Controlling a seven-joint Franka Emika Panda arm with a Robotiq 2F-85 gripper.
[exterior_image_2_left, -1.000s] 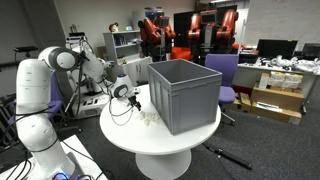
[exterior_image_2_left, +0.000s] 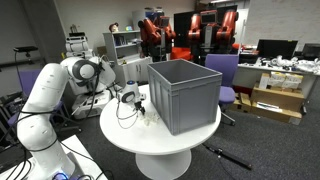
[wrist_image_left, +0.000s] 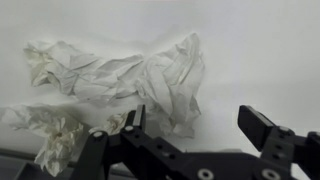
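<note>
Several crumpled white tissues lie on the white round table (exterior_image_2_left: 120, 135). In the wrist view, one crumpled tissue (wrist_image_left: 172, 85) spreads across the middle, with another tissue (wrist_image_left: 60, 68) joining it on the left. A tighter wad (wrist_image_left: 58, 140) sits at the lower left. My gripper is open over them, its two black fingers wide apart and nothing held between them. From outside, the gripper (exterior_image_2_left: 140, 108) appears low over the table, close to the small pale tissues (exterior_image_2_left: 151, 118).
A tall grey bin (exterior_image_2_left: 190, 105) stands on the table, just right of the tissues. Bare tabletop shows at the front and left. Behind are office chairs (exterior_image_2_left: 222, 65) and cardboard boxes (exterior_image_2_left: 275, 105) on a shelf.
Over the last second my arm has come down and toward the tissues, the gripper ending lower and nearer to them. The tissues and the grey bin look unmoved.
</note>
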